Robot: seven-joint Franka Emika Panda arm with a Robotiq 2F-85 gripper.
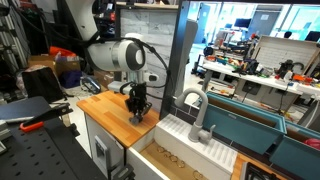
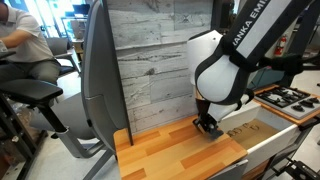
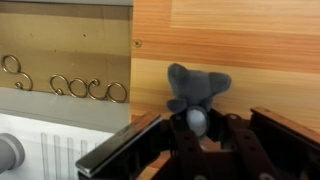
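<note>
A small blue-grey, soft-looking object (image 3: 197, 88) with a paler rounded end sits between the dark fingers of my gripper in the wrist view. My gripper is shut on it. Exterior view 1 has the gripper (image 1: 136, 104) low over the wooden countertop (image 1: 106, 112), close to its edge by the open drawer. From the other side, the grey object (image 2: 211, 132) shows under the gripper (image 2: 206, 124), just above or touching the wood; which of the two cannot be told. The fingers partly hide the object.
Beside the counter, an open drawer (image 1: 176, 166) holds a row of curled metal hooks or rings (image 3: 62, 88). A white sink with a grey faucet (image 1: 192, 100) lies beyond it. Leftward, the wooden top is largely bare. A stovetop (image 2: 283, 99) stands further off.
</note>
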